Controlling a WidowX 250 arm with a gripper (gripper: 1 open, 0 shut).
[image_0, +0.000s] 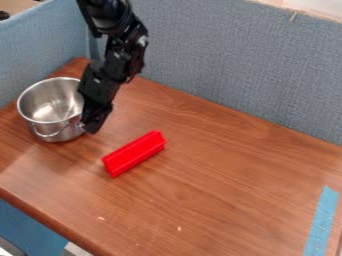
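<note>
A steel pot (48, 105) stands at the left of the wooden table. The black gripper (91, 117) is lowered at the pot's right side, against or very near its wall; whether its fingers are open or shut is hard to make out. A red block (134, 153), long and lying flat, is to the right of and in front of the pot, apart from the gripper.
Grey padded walls (227, 60) bound the table at the back and left. The wooden tabletop (227, 180) is clear in the middle and right, with a strip of blue tape (321, 220) near the right edge.
</note>
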